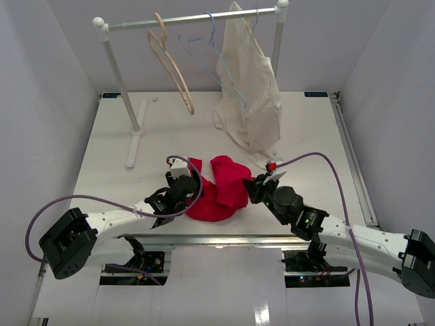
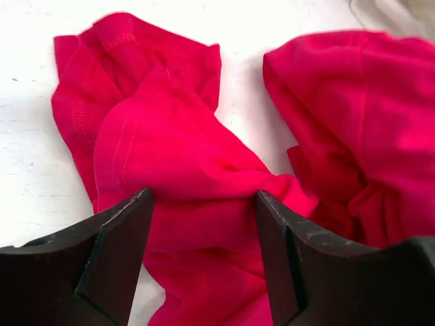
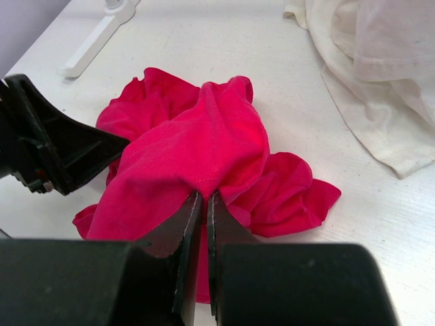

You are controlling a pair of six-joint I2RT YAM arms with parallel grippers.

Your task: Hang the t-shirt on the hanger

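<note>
The red t-shirt (image 1: 228, 182) lies crumpled on the table, partly lifted at the right. My right gripper is shut on a fold of it, pulled up toward the camera. My left gripper is over the cloth at the left, its fingers apart with fabric between or beneath them. In the top view the left wrist hides part of the shirt. Above hang a wooden hanger (image 1: 170, 61) and a blue hanger (image 1: 231, 87) on the white rail (image 1: 156, 20).
A cream garment (image 1: 248, 102) hangs at the back right, its hem resting on the table. The rack's foot (image 1: 134, 146) stands at the left. Bare table (image 1: 312, 142) shows to the right and back left.
</note>
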